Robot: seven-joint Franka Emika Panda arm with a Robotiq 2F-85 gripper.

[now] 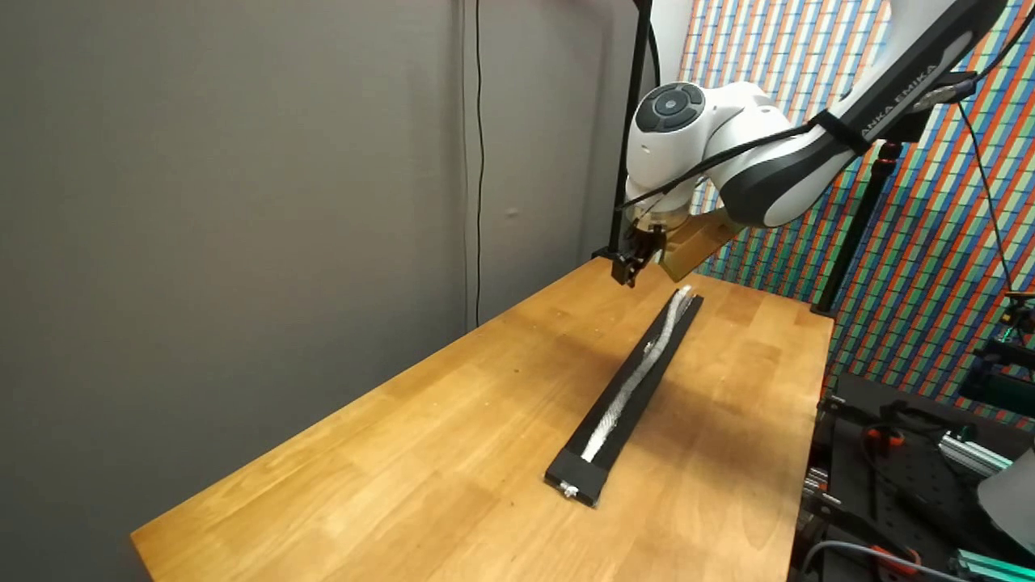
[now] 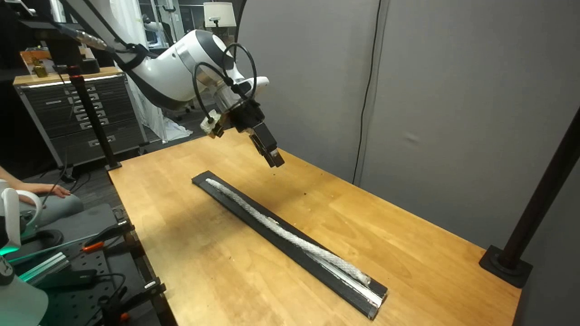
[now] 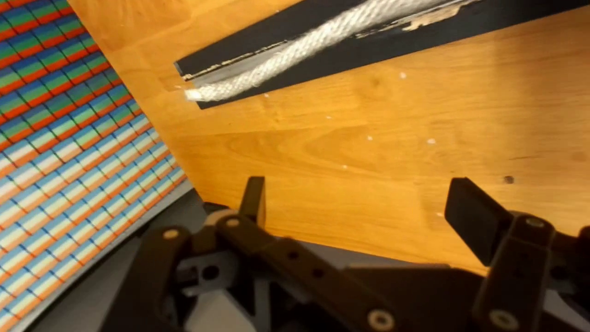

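A white braided rope [image 1: 644, 364] lies lengthwise along a long black channel piece [image 1: 618, 454] on the wooden table. In the second exterior view the rope [image 2: 274, 225] runs beside a pale groove in the black piece [image 2: 250, 222], and at the near end it lies off that groove. The wrist view shows the rope's frayed tip [image 3: 194, 94] reaching the end of the black piece [image 3: 238, 52]. My gripper is open and empty, its two dark fingers wide apart over bare wood. It hangs above the table, clear of the rope, near the far end in the first exterior view.
A grey wall [image 1: 291, 194] borders the table's long edge. Black posts [image 2: 524, 212] stand at table corners. Bare wood [image 1: 388, 466] surrounds the black piece. Off the other side are a cart with tools [image 2: 81, 271] and a person's arm [image 2: 32, 187].
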